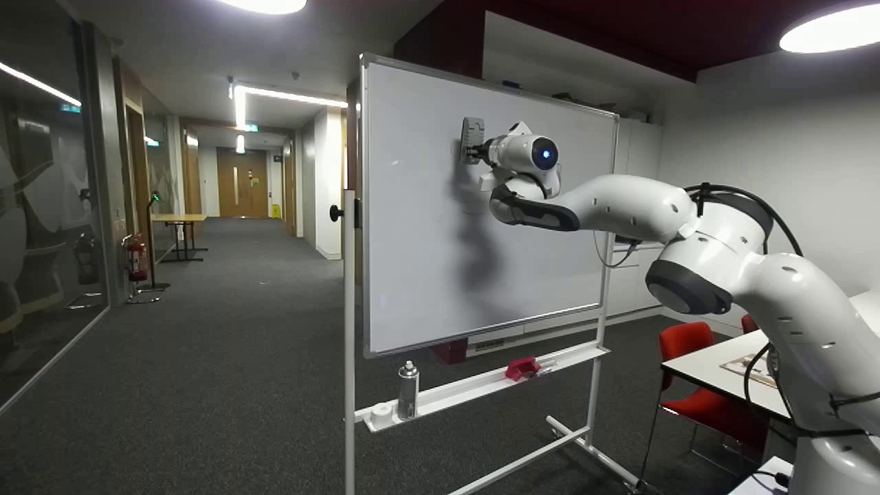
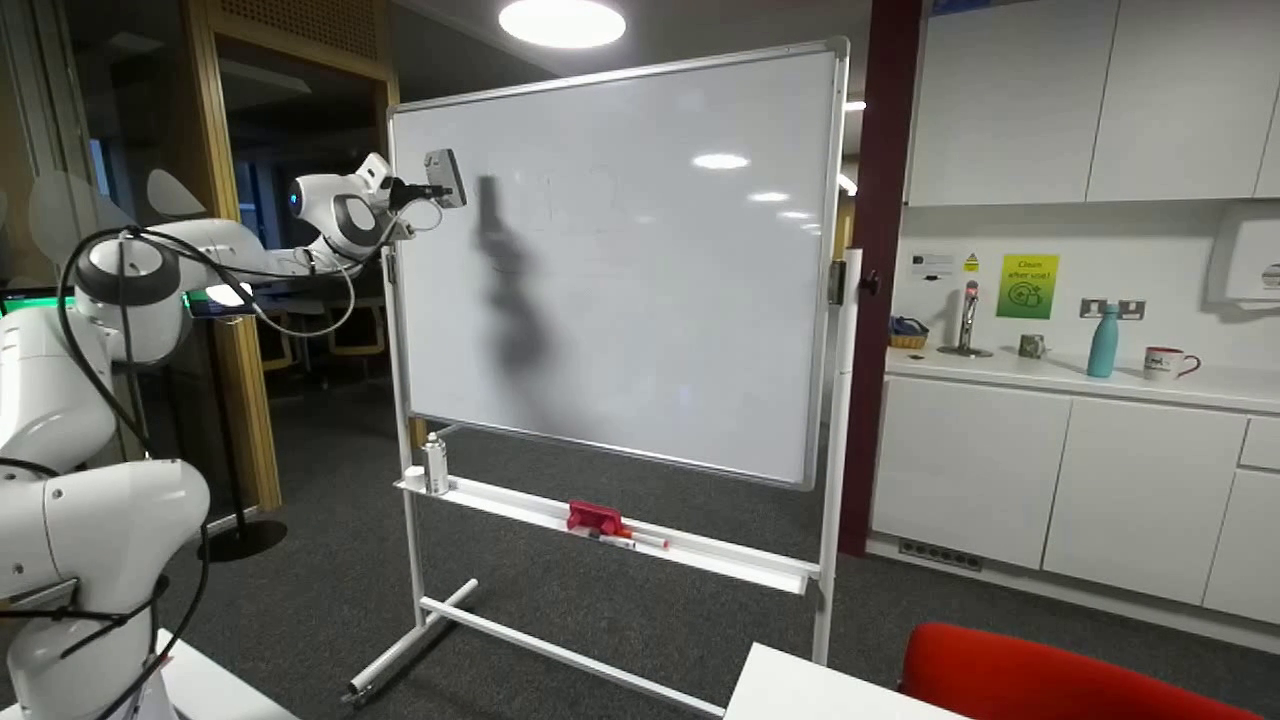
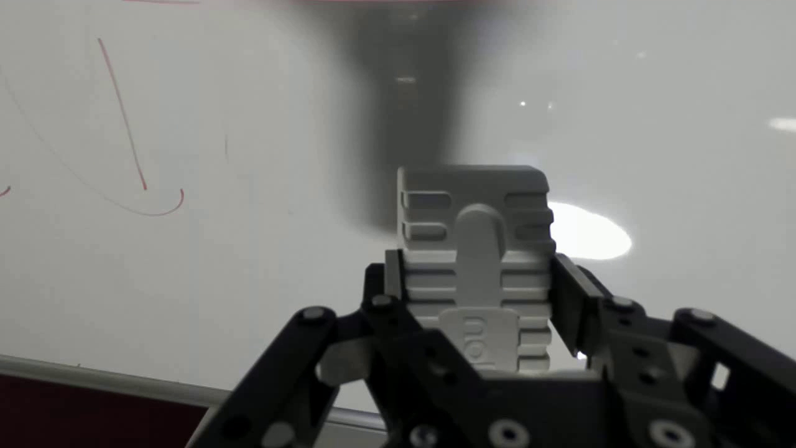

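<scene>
A grey ribbed whiteboard eraser (image 3: 477,254) is clamped between my fingers, one on each side of it in the wrist view. My gripper (image 1: 480,152) is shut on it at the upper part of the whiteboard (image 1: 412,247). In exterior view 2 the eraser (image 2: 445,178) appears to stand off the board, with its shadow falling to the right. Red marker strokes (image 3: 123,112) show to the left in the wrist view, one straight and one curved. Another red line runs along that view's top edge.
Below the board, a tray (image 2: 720,560) carries a spray can (image 2: 435,466), a white roll (image 2: 414,476), a red holder (image 2: 594,517) and markers (image 2: 644,539). A red chair (image 2: 1020,672) and a white table (image 2: 828,690) stand in front.
</scene>
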